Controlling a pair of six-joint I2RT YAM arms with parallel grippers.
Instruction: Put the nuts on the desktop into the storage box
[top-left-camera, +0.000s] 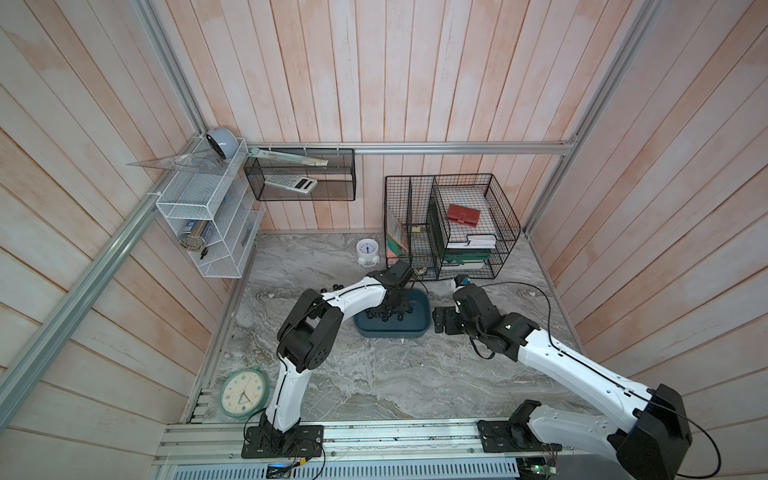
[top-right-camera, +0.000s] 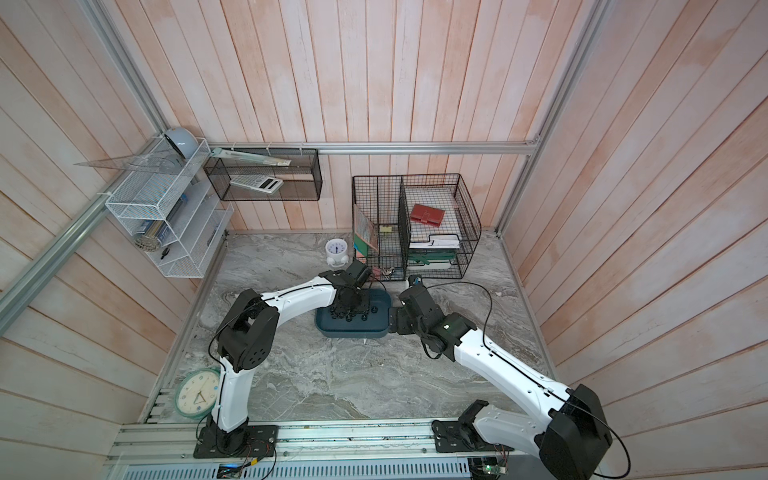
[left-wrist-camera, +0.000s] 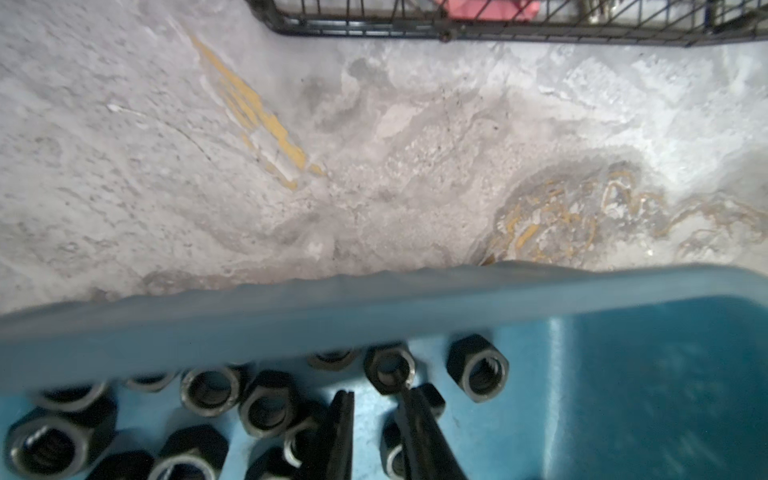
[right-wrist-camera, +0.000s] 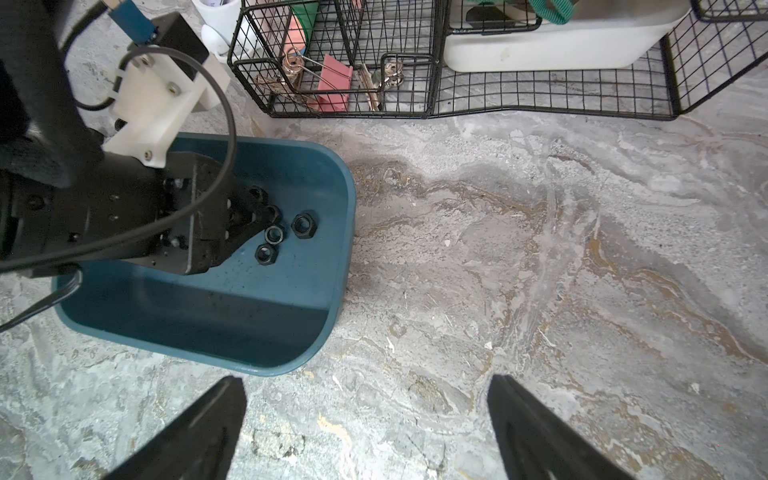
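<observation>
The teal storage box (right-wrist-camera: 349, 240) stands mid-desk with several dark hex nuts on its floor, one of them a nut (left-wrist-camera: 477, 369) right of my left fingertips. My left gripper points down into the box, its fingers parted by a narrow gap. Below that gap show blue floor and part of another nut (left-wrist-camera: 392, 457); no nut is seen gripped. In the top left view a few dark nuts (top-left-camera: 337, 286) lie on the desk left of the box, partly behind the left arm. My right gripper stands wide open and empty, to the right of the box.
Behind the box is a black wire organizer (top-left-camera: 412, 240) with books and clips. A small white clock (top-left-camera: 367, 251) stands left of it. A green round clock (top-left-camera: 244, 393) lies front left. Marble desk in front of the box is bare.
</observation>
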